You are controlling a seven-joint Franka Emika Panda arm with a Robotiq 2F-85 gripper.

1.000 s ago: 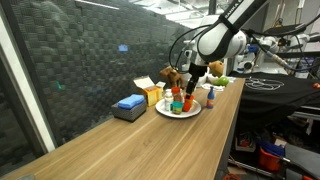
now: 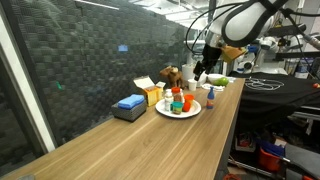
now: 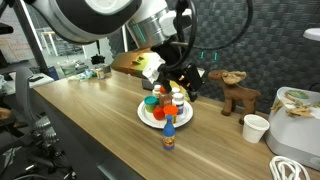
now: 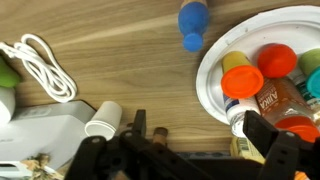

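Observation:
My gripper stands open with nothing between its fingers, above the bare wood beside the white plate (image 4: 208, 62). In exterior view 1 the gripper (image 2: 203, 70) hangs over the table, behind and to the right of the plate. On the plate are a yellow and orange item (image 4: 240, 78), a red round one (image 4: 277, 60), a green one (image 4: 314, 82) and several small bottles. A blue bottle (image 3: 168, 133) stands upright on the table close to the plate. The arm covers part of the scene in exterior view 2.
A brown toy moose (image 3: 232, 92), a white cup (image 3: 254, 128), a white bin (image 3: 295, 117) and a coiled white cable (image 3: 288, 168) stand or lie past the plate. A dark box with blue contents (image 2: 130, 106) sits left of it. The near tabletop is clear.
The gripper has risen from low over the plate and moved right in exterior view 1, away from the plate. The plate and the blue bottle stay in place.

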